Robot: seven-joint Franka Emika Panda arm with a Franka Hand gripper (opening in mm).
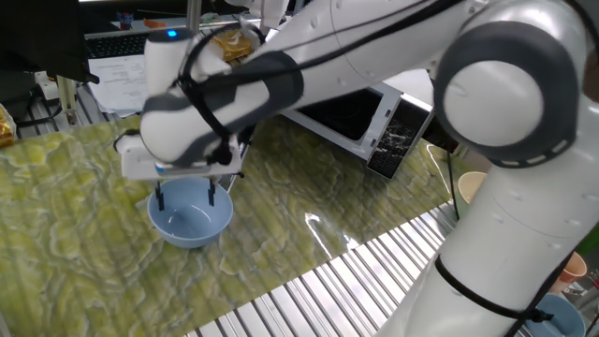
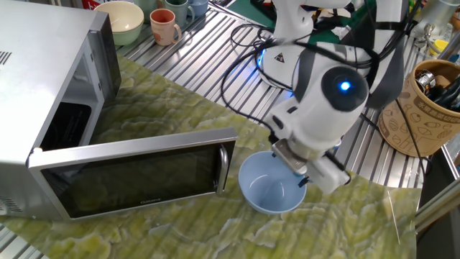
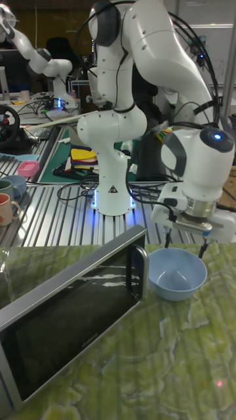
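A light blue bowl (image 1: 192, 225) stands upright and empty on the green marbled mat. Over its rim, on the far side in exterior view 1, my gripper (image 1: 185, 197) points down with its two dark fingers spread wide. In exterior view 3 the gripper (image 3: 185, 246) is at the back edge of the bowl (image 3: 177, 277), the fingers apart and nothing seen between them. From exterior view 2, the arm's hand hides part of the right rim of the bowl (image 2: 269, 191). Whether a fingertip touches the bowl, I cannot tell.
A microwave (image 2: 43, 65) has its door (image 2: 144, 176) swung wide; the door's handle end is close beside the bowl. Cups and bowls, including an orange mug (image 2: 164, 27), stand beyond the mat. A utensil-filled tub (image 2: 410, 119) is by the arm. Open mat lies before the bowl.
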